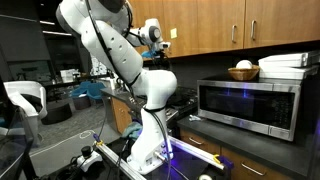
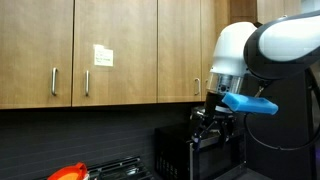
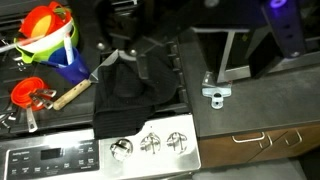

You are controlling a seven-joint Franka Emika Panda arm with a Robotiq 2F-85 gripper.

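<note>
High beside the wall cabinets, my gripper hangs at the end of the raised arm. In exterior view 2 the gripper shows dark below the white wrist, its fingers visible beside a blue part. Dark gripper parts blend into the background in the wrist view, so I cannot tell whether they are apart. Below lies a black cloth on the stove. Left of it are a blue cup, a red strainer and a wooden-handled utensil. Colourful bowls sit at the upper left.
The stove's knob panel borders the cloth. A microwave stands on the counter, with a basket and white containers on top. Wooden cabinets hang close to the arm. Counter with a small metal object on it shows right of the stove.
</note>
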